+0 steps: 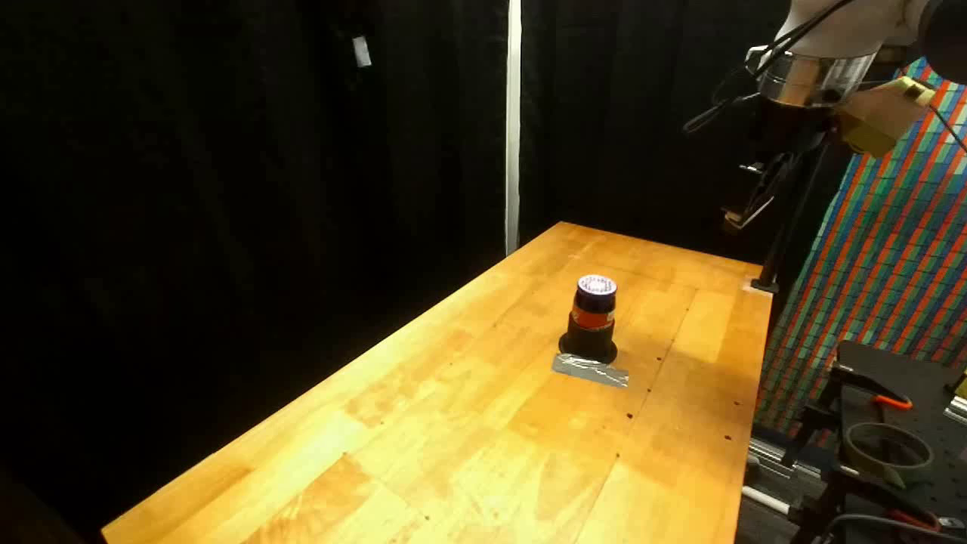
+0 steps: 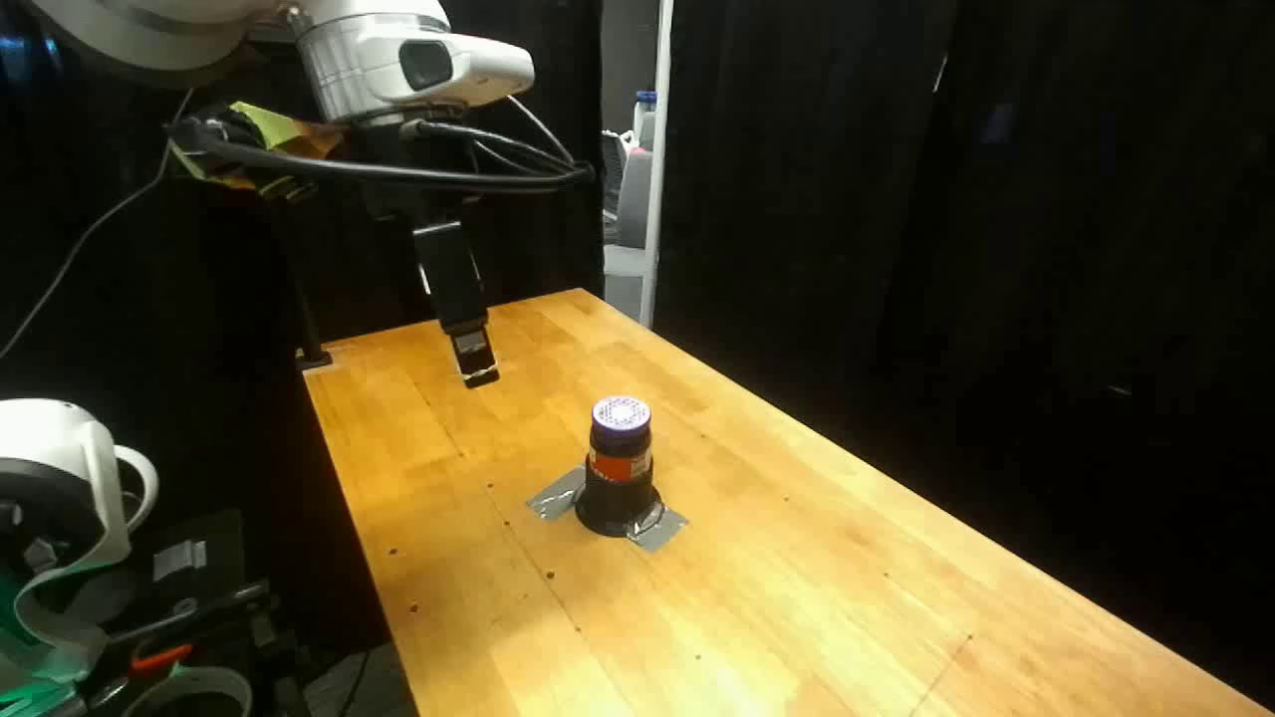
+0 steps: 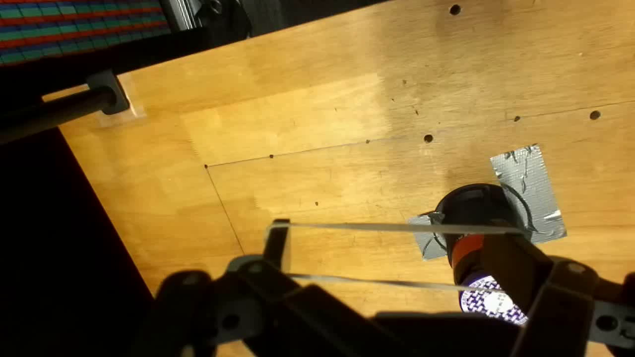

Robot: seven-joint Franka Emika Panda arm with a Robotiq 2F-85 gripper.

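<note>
A dark bottle or jar (image 2: 619,460) with an orange-red label and a purple-and-white patterned cap stands upright in a black round holder (image 2: 604,508) on the wooden table. Silver tape (image 1: 589,369) lies at the holder's base. My gripper is open, its fingers spread wide with thin pale bands stretched between them. In the wrist view the right finger (image 3: 515,262) covers part of the bottle. Exterior view 2 has the gripper above the table's far end, clear of the bottle; only a pale rubber band is held, stretched around the open fingers.
Most of the wooden table (image 1: 453,426) is bare. A black post (image 3: 107,98) is fixed at the table's far corner. Dark curtains (image 1: 227,181) hang behind, and a cart with tools (image 1: 893,426) stands beside the table in exterior view 1.
</note>
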